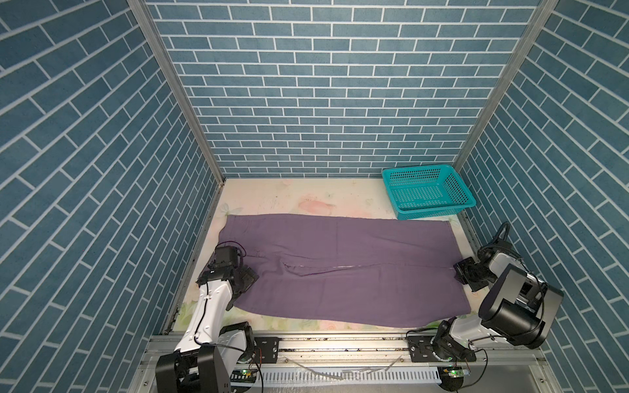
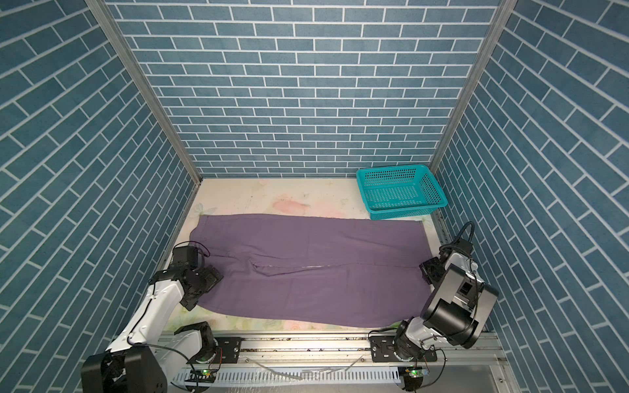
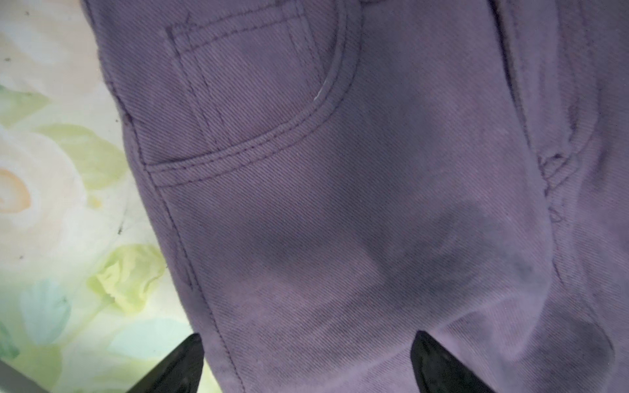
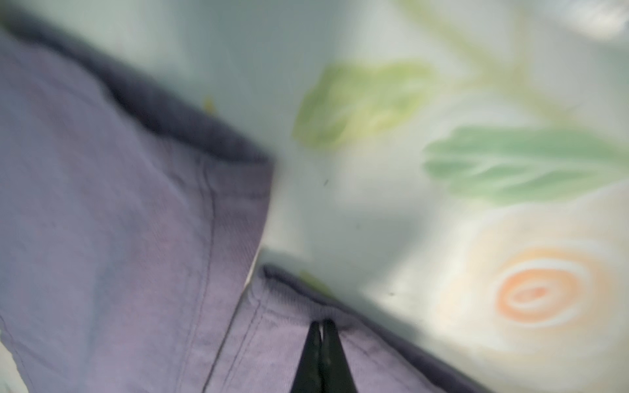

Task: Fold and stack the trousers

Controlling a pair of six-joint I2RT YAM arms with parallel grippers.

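Note:
Purple trousers (image 1: pixel 340 294) lie spread flat across the floral board, waist end with a pocket (image 3: pixel 249 78) at the left, leg hems (image 4: pixel 236 209) at the right. My left gripper (image 1: pixel 243 278) hangs open over the waist end, its fingertips either side of the pocket region's lower part. My right gripper (image 1: pixel 466 276) is shut at the edge of one leg's hem; whether cloth is pinched between its tips is hard to tell.
A teal basket (image 1: pixel 429 193) stands at the back right, just behind the trousers. A bare strip of board (image 1: pixel 268 196) runs along the back left. Brick-patterned walls close in the workspace on the sides and back.

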